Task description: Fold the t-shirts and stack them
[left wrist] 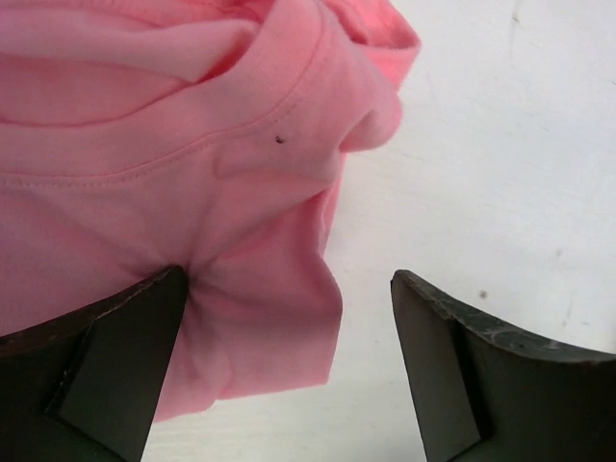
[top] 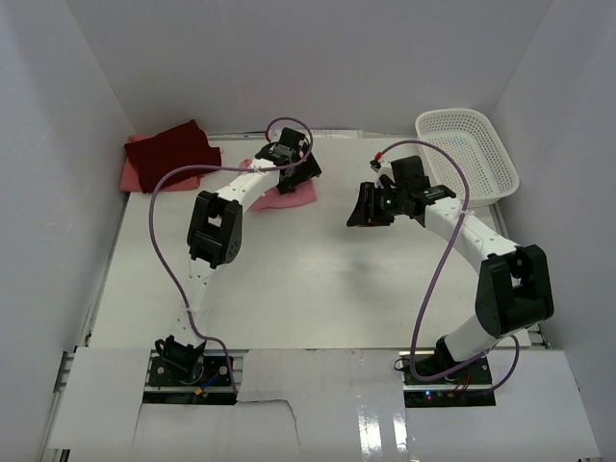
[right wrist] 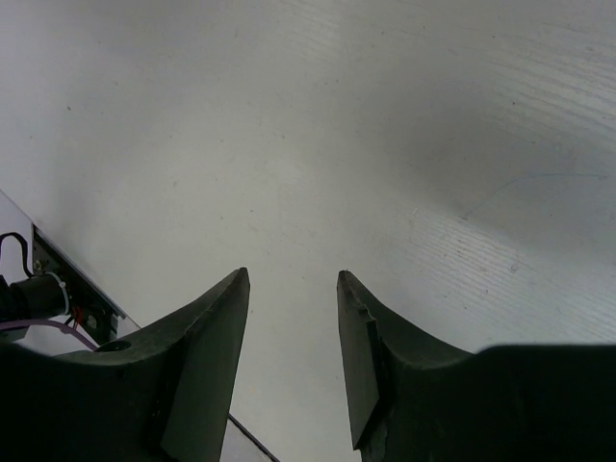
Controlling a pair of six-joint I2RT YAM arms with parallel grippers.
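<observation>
A folded pink t-shirt [top: 285, 199] lies at the back of the table, left of centre, partly hidden under my left arm. My left gripper [top: 303, 176] is low over its right side with the fingers open. Up close in the left wrist view, one fingertip [left wrist: 159, 308] meets creased cloth of the pink shirt [left wrist: 241, 192], while the other is over bare table past the shirt's edge. At the back left, a folded dark red shirt [top: 173, 156] rests on another pink one [top: 130, 178]. My right gripper [top: 369, 212] is open above empty table, right of centre.
A white perforated basket [top: 469, 159] stands at the back right, beyond the right arm. Walls close off the back and both sides. The table's middle and front [top: 298, 289] are clear.
</observation>
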